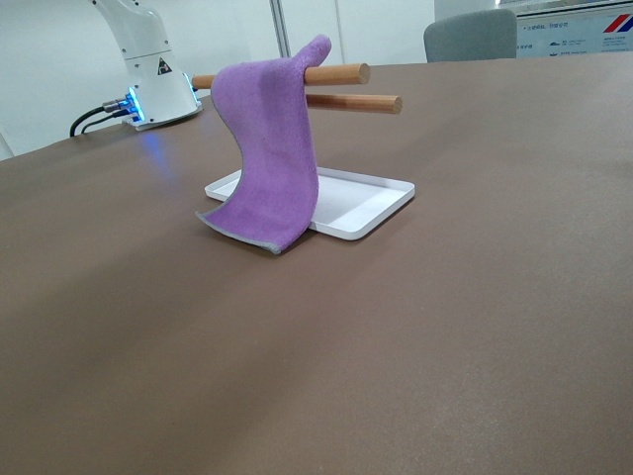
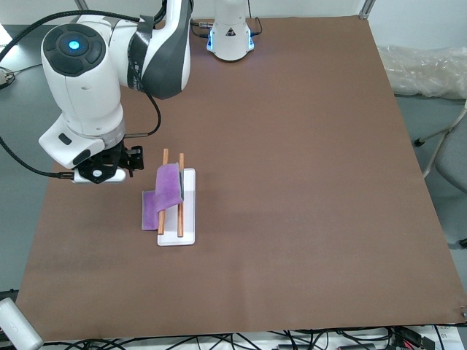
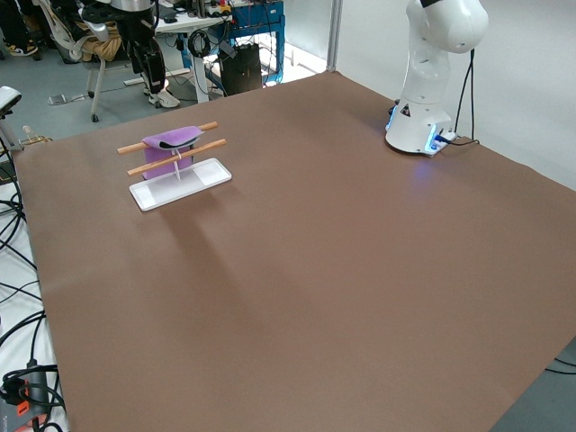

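A purple towel [image 1: 262, 148] hangs over the wooden rods [image 1: 346, 102] of a small rack on a white tray [image 1: 361, 203], its lower end reaching down to the table in the top view. In the left view the towel [image 2: 166, 188] drapes toward the rack's left side. The black gripper [image 2: 131, 160] on the white arm is up and to the left of the rack, apart from the towel; whether it is open or shut is unclear.
The white arm's base [image 2: 230, 36] stands at the far edge of the brown table [image 2: 292, 175]. The table right of the rack is clear. Cables run along the near edge outside the table.
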